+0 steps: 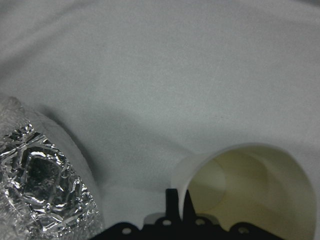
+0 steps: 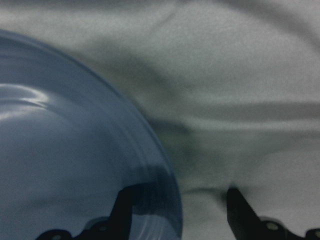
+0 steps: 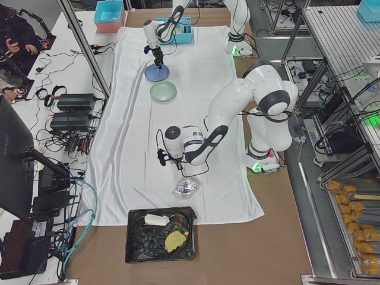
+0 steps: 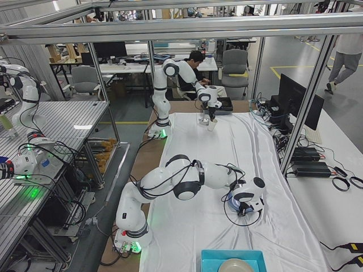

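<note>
In the left wrist view my left gripper is shut on the rim of a cream cup [image 1: 250,190]; a crinkled foil item [image 1: 45,190] lies beside it, also visible in the camera left view [image 3: 186,187]. In the right wrist view my right gripper is open over the edge of a blue plate [image 2: 70,145], one finger above the plate and the other over the cloth. A green plate [image 3: 163,91] lies beside the blue plate on the white cloth.
A blue bin [image 4: 205,260] stands at the far end of the cloth in the camera left view. A black lined tray [image 3: 136,249] with several items lies at the near end. The cloth is mostly clear along its sides.
</note>
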